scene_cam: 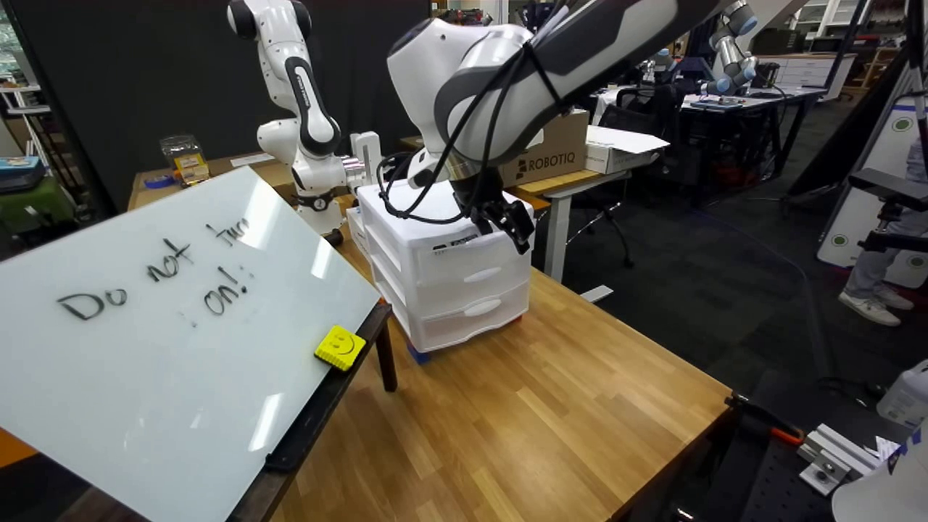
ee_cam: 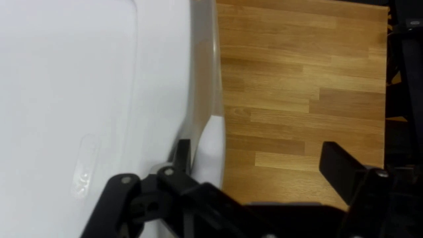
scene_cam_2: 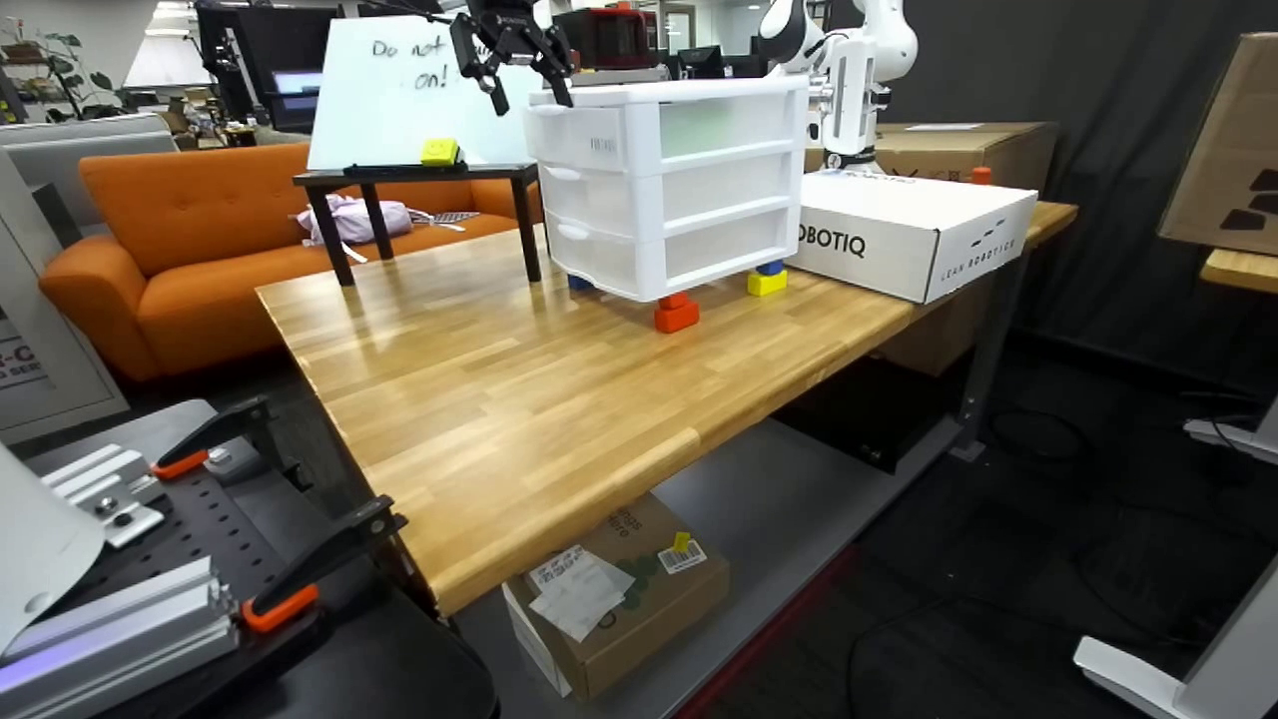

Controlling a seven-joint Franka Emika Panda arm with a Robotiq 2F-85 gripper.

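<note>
A white plastic drawer unit (scene_cam: 474, 287) with translucent drawers stands on the wooden table. My gripper (scene_cam_2: 532, 106) is at the front top edge of this unit, its fingers spread apart. In the wrist view one finger (ee_cam: 182, 155) lies at the narrow gap between the unit's white top (ee_cam: 99, 79) and the top drawer's front; whether it reaches inside that gap is hard to tell. The other finger (ee_cam: 341, 170) hangs out over the bare table. The top drawer's front edge shows between the two. The unit rests on coloured blocks, such as a red one (scene_cam_2: 677, 314).
A whiteboard (scene_cam: 174, 330) with writing and a yellow eraser (scene_cam: 340, 348) stands close to the unit's front-left side. Behind the unit are a white Robotiq box (scene_cam_2: 887, 228) and a second arm (scene_cam: 300, 104). The table's front half (scene_cam_2: 479, 371) is bare.
</note>
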